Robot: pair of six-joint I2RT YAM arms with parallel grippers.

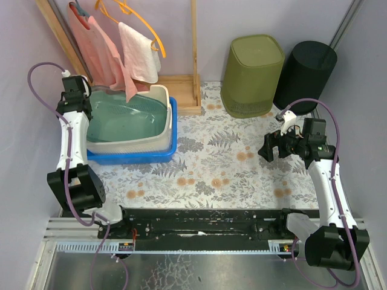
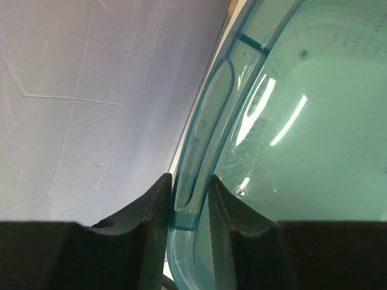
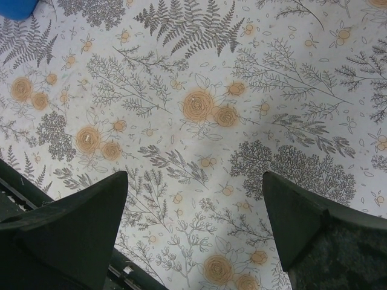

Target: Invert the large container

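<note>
Nested plastic tubs stand at the left: a translucent green one (image 1: 127, 121) inside a cream tub (image 1: 145, 144), inside a blue one (image 1: 130, 158). My left gripper (image 1: 81, 90) is at the green tub's left side. In the left wrist view its fingers (image 2: 222, 229) straddle the green rim (image 2: 205, 127), the fingers part open; whether they press on it is unclear. My right gripper (image 1: 272, 145) stands open over bare patterned surface on the right, nothing between its fingers.
Pink and white cloths (image 1: 100, 51) hang from hangers on a wooden rack above the tubs. An olive bin (image 1: 251, 78) and black bin (image 1: 305, 72) stand at the back right. The middle of the surface is clear.
</note>
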